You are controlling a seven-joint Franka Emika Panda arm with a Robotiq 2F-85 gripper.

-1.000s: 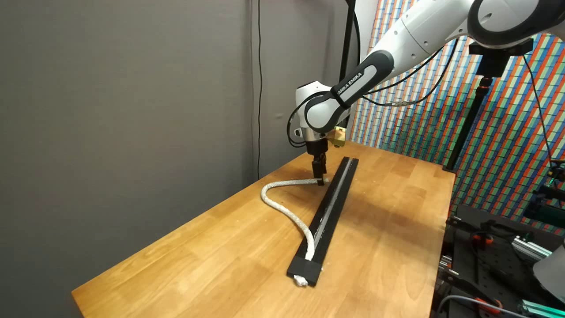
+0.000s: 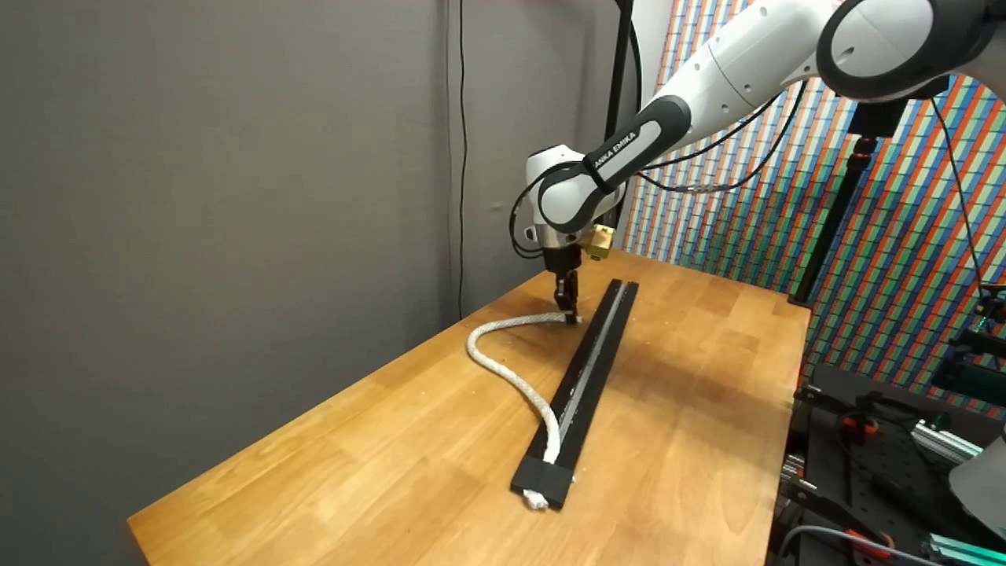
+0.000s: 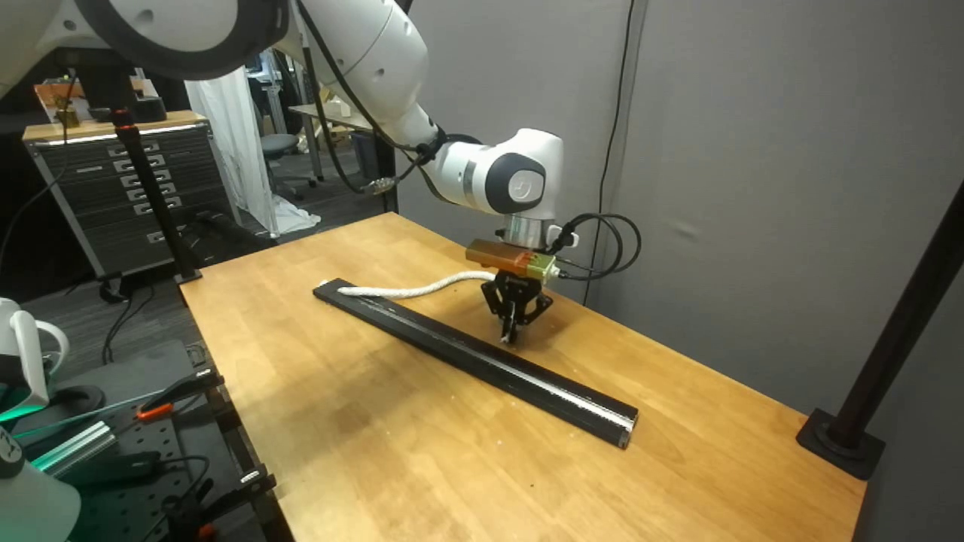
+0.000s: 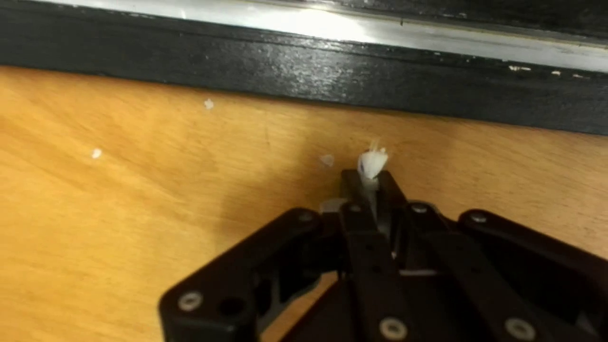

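A white rope (image 2: 507, 374) curves over the table in exterior view 1. Its near end passes under the black cap (image 2: 543, 477) of a long black channel (image 2: 603, 354), which has a grey groove down its middle. My gripper (image 2: 571, 316) is shut on the rope close to its other end. In the wrist view the frayed white tip (image 4: 372, 163) pokes out from between the gripper's fingers (image 4: 393, 191), just short of the channel's side. Exterior view 2 has the gripper (image 3: 510, 336) low over the table beside the channel (image 3: 488, 361), on the wall side.
Bare wooden table (image 2: 688, 415) surrounds the channel on both sides. A grey wall (image 2: 283, 236) runs along one long edge. A black post (image 3: 845, 433) stands at the table's corner in exterior view 2.
My gripper has risen slightly, lifting the held end of the rope a little with it. The channel and the rope's capped end have stayed put.
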